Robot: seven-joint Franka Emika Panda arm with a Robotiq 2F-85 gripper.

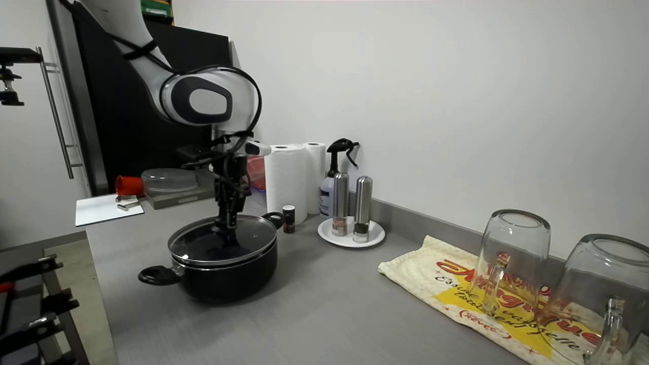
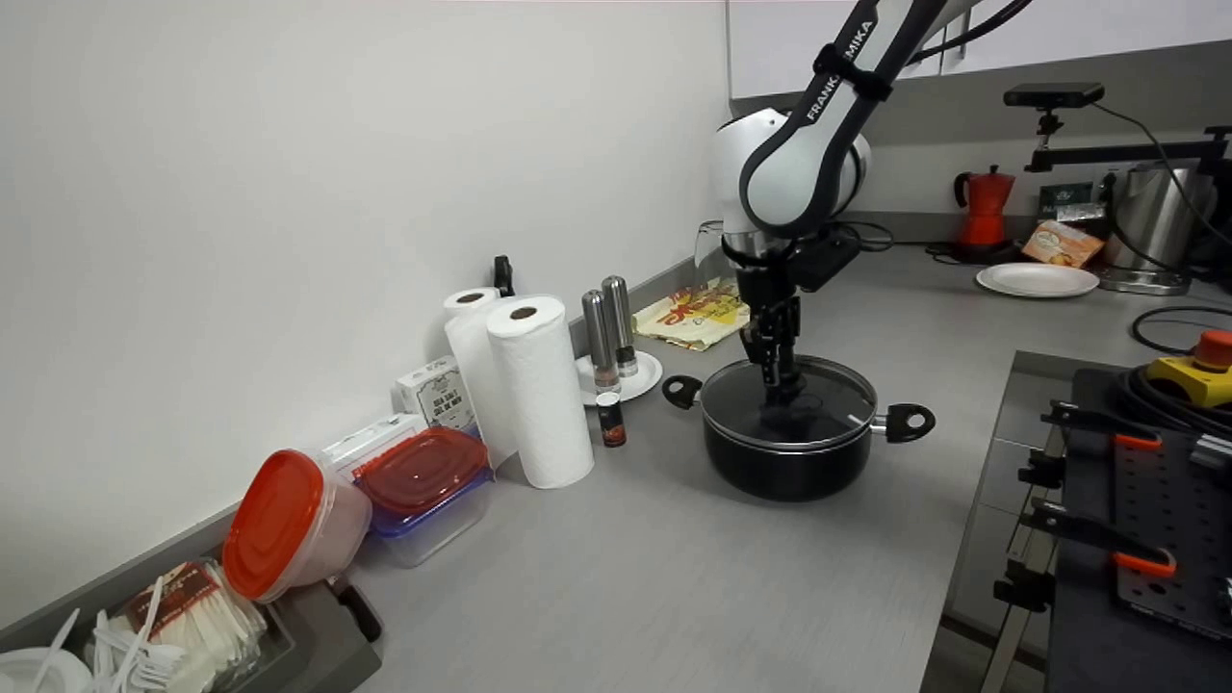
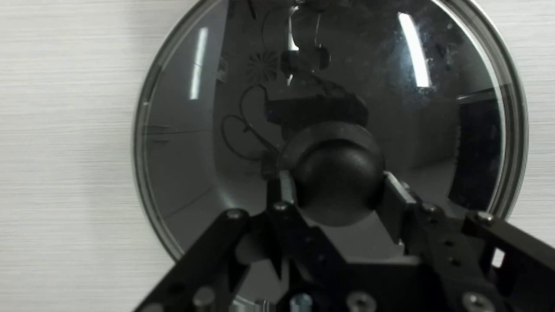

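Note:
A black two-handled pot (image 1: 226,283) stands upright on the grey counter, its glass lid (image 1: 258,230) lying over its mouth. In exterior view 2 the lid (image 2: 739,404) looks level on the pot (image 2: 787,468). My gripper is shut on the round black lid knob (image 3: 338,171), with one finger on each side of it in the wrist view. From above, the lid (image 3: 177,171) covers the pot body. In exterior view 1 the gripper (image 1: 228,224) points straight down at the lid's centre.
Behind the pot are a small spice jar (image 1: 289,219), paper towel rolls (image 1: 284,182) and a white plate (image 1: 351,241) with two mills. Glass mugs (image 1: 511,261) stand upside down on a printed cloth at the right. The counter in front is clear.

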